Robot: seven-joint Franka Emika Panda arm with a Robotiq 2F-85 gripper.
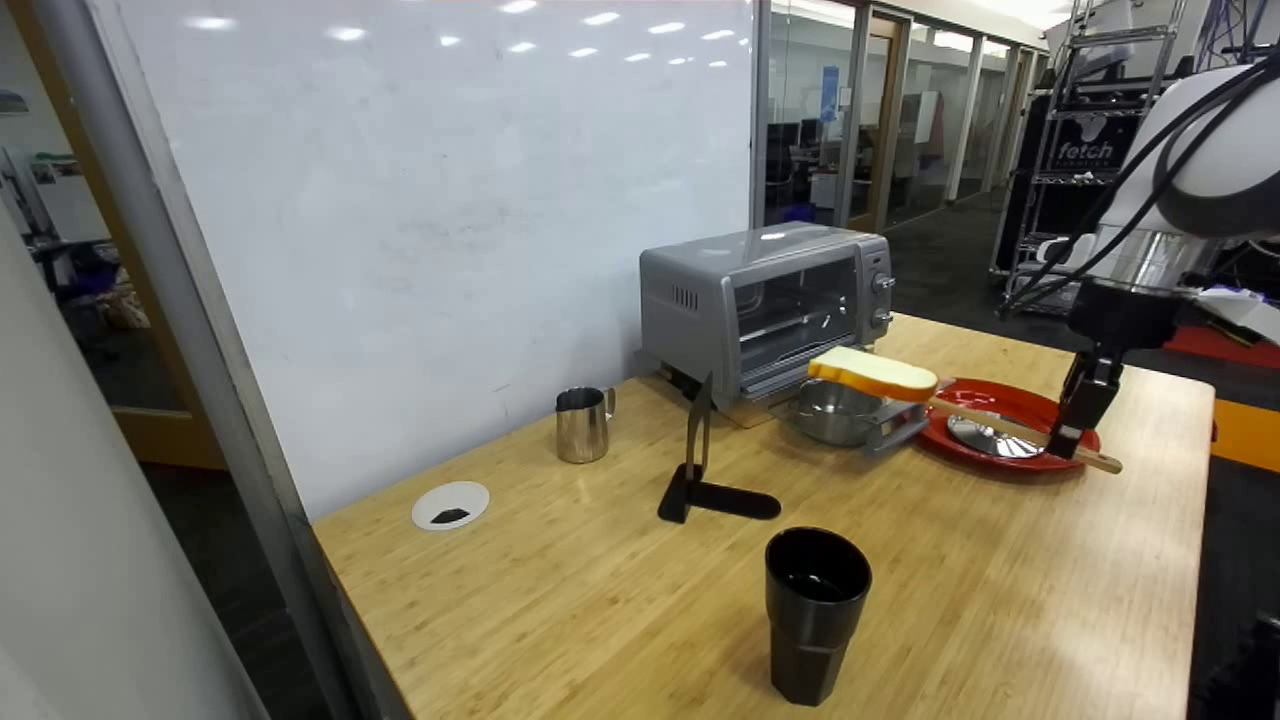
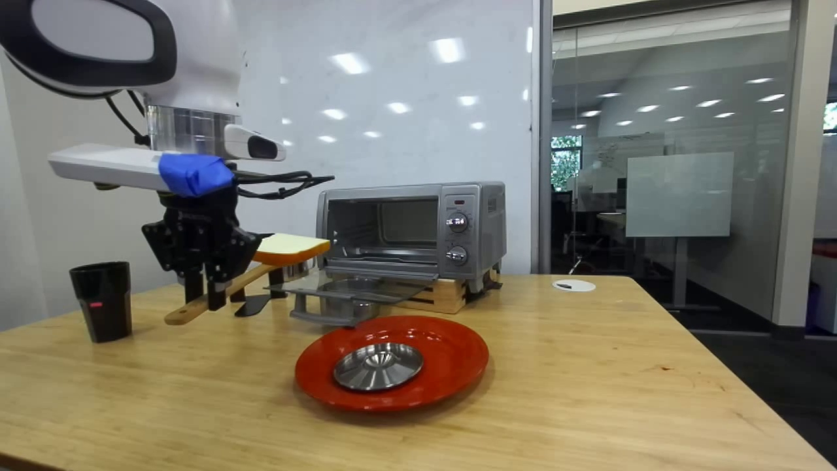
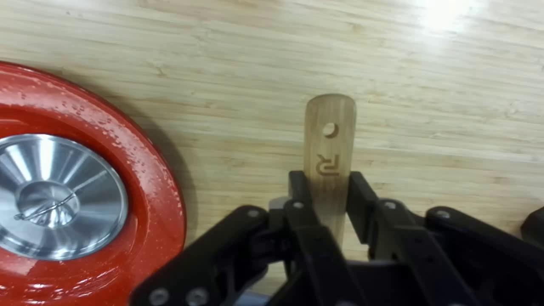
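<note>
My gripper is shut on the wooden handle (image 3: 330, 148) of a long utensil, its rounded end with a hole poking out past the fingers. In the second exterior view, the gripper (image 2: 205, 302) holds that handle above the table, tilted up toward the oven. At the utensil's far end rests a bread slice (image 2: 291, 247) with a yellow top and orange crust, near the toaster oven (image 2: 416, 227). The oven's glass door (image 2: 376, 289) hangs down open. What supports the bread from below is hidden by the slice.
A red plate (image 2: 463, 369) with a steel lid (image 2: 378, 366) on it lies beside the gripper. A steel pot (image 1: 836, 414) sits by the oven door. A black cup (image 1: 816, 612), a black stand (image 1: 720, 498) and a steel pitcher (image 1: 583, 426) occupy the table. Its right side is clear.
</note>
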